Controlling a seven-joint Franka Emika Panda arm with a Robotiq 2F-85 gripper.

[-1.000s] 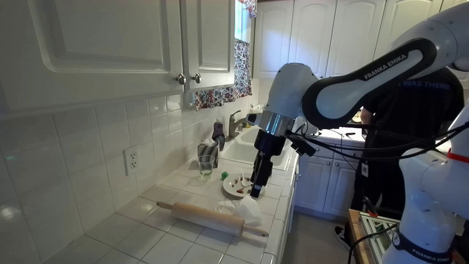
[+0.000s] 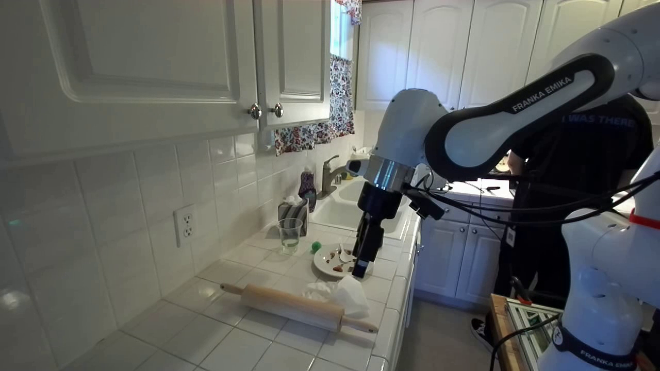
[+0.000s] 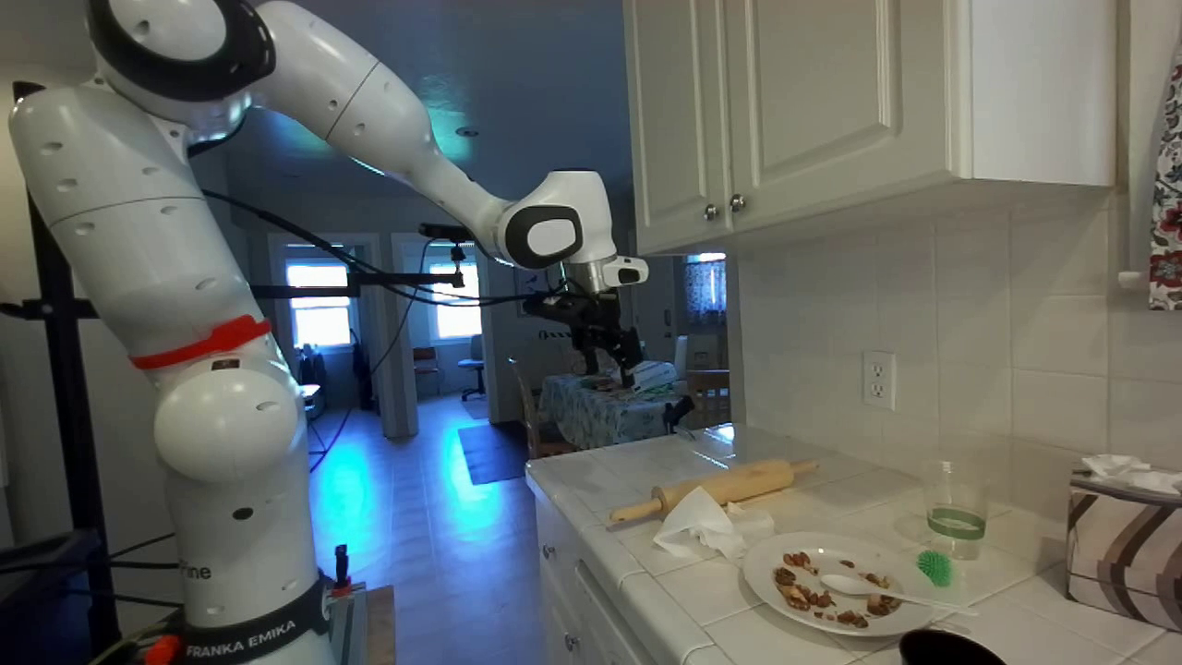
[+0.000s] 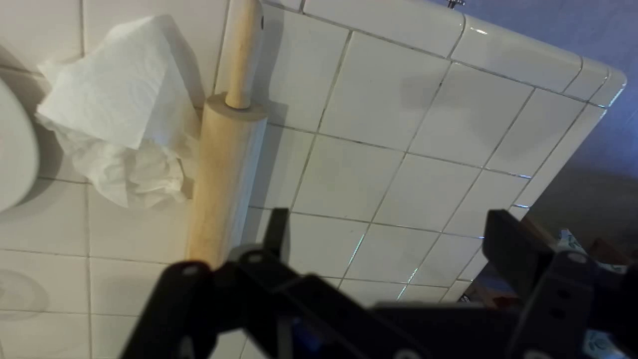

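Observation:
My gripper is open above the counter, its two black fingers wide apart and only bare tile beneath the gap in the wrist view. A wooden rolling pin (image 4: 224, 173) lies on the tiles just left of the fingers there. Beside it sits a crumpled white paper napkin (image 4: 119, 95). The white plate (image 3: 765, 571) holds brown food scraps (image 3: 803, 587) and a white plastic spoon (image 3: 875, 589). A green spiky ball (image 3: 934, 567) lies at the plate's edge, near a clear plastic cup (image 3: 955, 515).
A striped tissue box (image 3: 1125, 554) stands by the tiled wall, with the sink (image 2: 337, 207) beyond it in the first exterior view. Upper cabinets (image 2: 167, 68) overhang the counter. Bare tile lies on the near side of the rolling pin. A person (image 2: 563, 185) stands behind the arm.

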